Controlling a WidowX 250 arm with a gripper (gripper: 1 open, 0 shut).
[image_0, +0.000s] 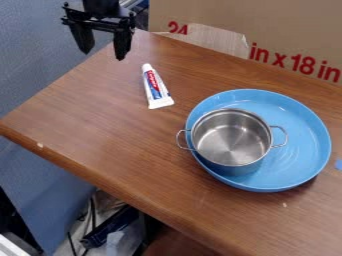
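Note:
My black gripper (103, 40) hangs at the top left over the back corner of the table, fingers spread open with nothing between them. A white toothpaste tube (156, 87) lies on the wooden table (94, 130) below and to the right of it. On the right, a steel pot (231, 136) with two handles sits inside a blue plate (294, 170).
A cardboard box (267, 35) stands along the back edge. The left and front middle of the table are clear. Past the left edge are a blue-grey surface and some clutter (107, 230) below.

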